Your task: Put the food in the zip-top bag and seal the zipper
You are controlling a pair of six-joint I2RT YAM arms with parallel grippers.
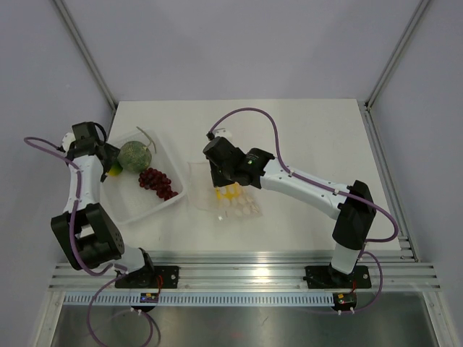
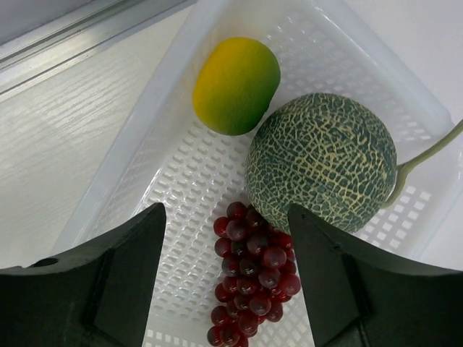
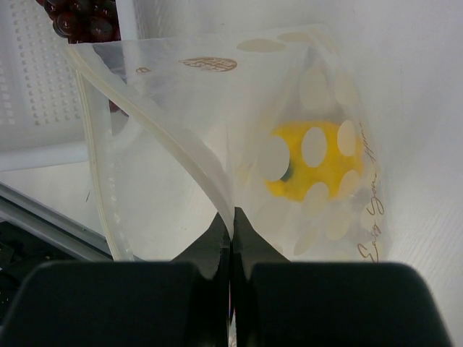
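A white bin [image 1: 145, 206] holds a yellow-green mango [image 2: 236, 85], a netted green melon [image 2: 320, 158] with a stem and red grapes [image 2: 254, 272]. My left gripper hangs over the bin, fingers apart and empty, with the mango ahead of it and the grapes below. My right gripper is shut on the edge of the clear zip top bag [image 3: 181, 181], whose mouth stands partly open. Something yellow [image 3: 311, 159] shows inside or beneath the printed bag.
The white work surface [image 1: 318, 137] is clear at the back and right. Metal rails [image 1: 385, 50] frame it. The bag lies just right of the bin.
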